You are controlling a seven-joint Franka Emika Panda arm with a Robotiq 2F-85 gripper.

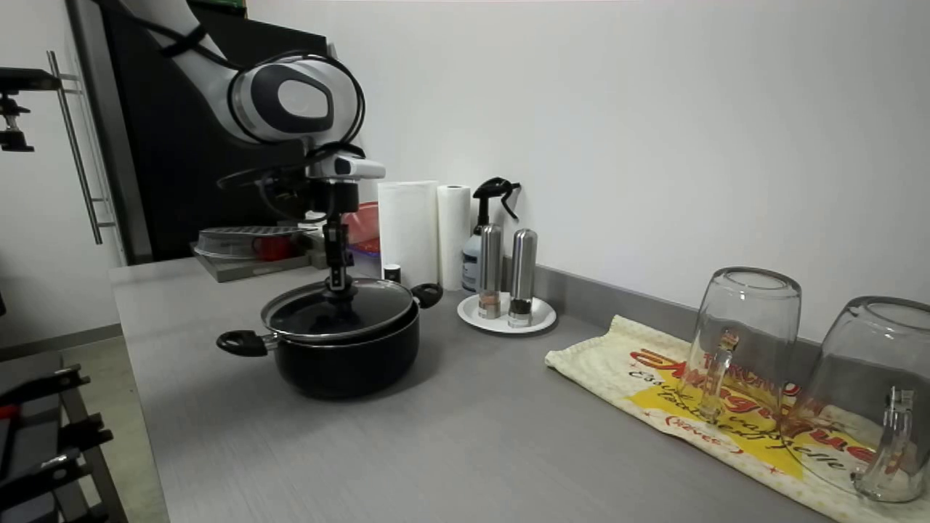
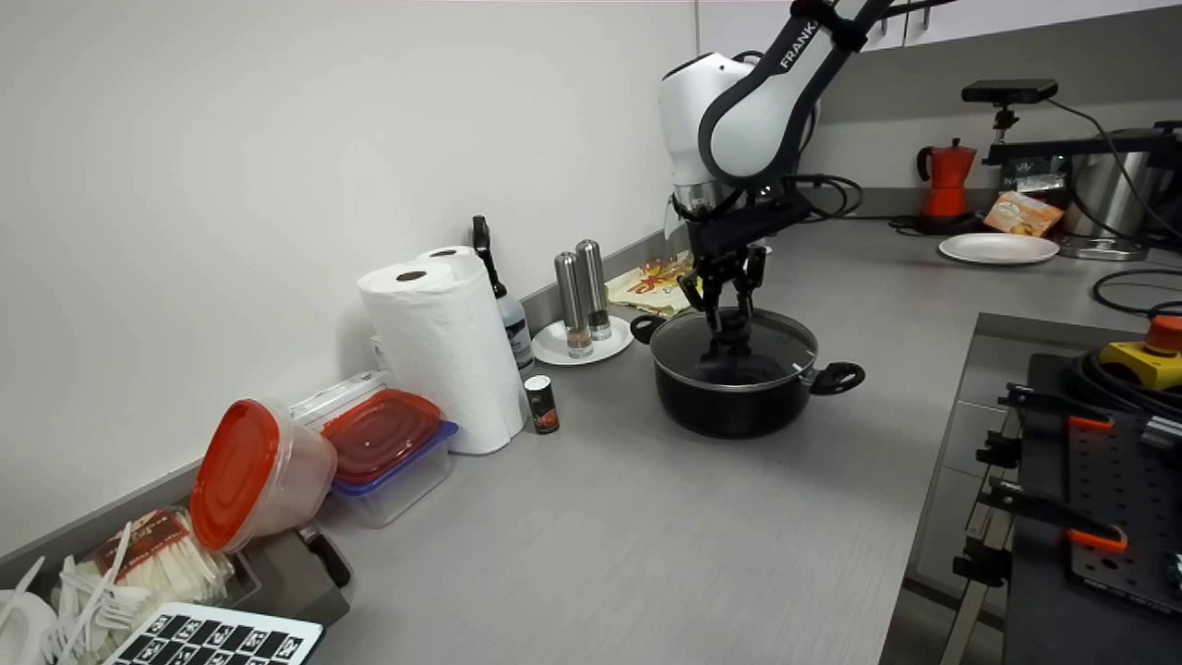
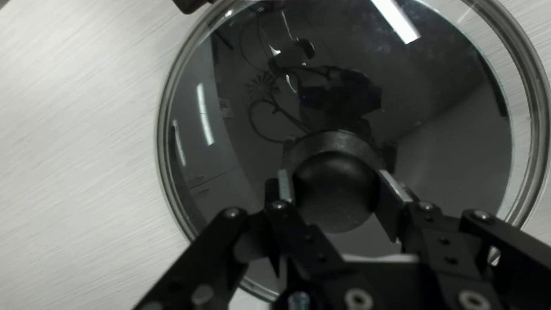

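A black pot with two side handles stands on the grey counter. Over its mouth is a round glass lid with a metal rim; in exterior view 1 it sits slightly off to the left of the pot's rim. Whether it touches the rim all round, I cannot tell. My gripper points straight down above the lid's middle. In the wrist view its fingers press from both sides on the black lid knob, so it is shut on that knob. The pot's inside is hidden in shadow.
Salt and pepper mills stand on a white plate near the wall. Paper towel rolls, a small black shaker and plastic containers line the back. Glass mugs rest upside down on a cloth. The counter's front is clear.
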